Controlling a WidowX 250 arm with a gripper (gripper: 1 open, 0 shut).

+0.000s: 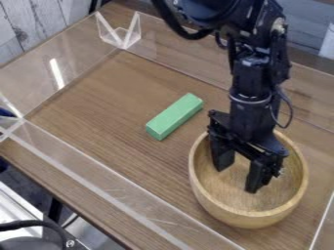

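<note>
A round wooden bowl (248, 210) sits at the right front of the table. My black gripper (245, 166) hangs from above into it, open, with its dark fingers over the bowl's interior; I see nothing held between them. A green block (174, 115) lies on the table to the left of the bowl, apart from it.
A clear, V-shaped plastic piece (119, 31) is at the back left. The wooden table (92, 132) is mostly clear on the left. Dark cables and hardware sit at the lower left edge.
</note>
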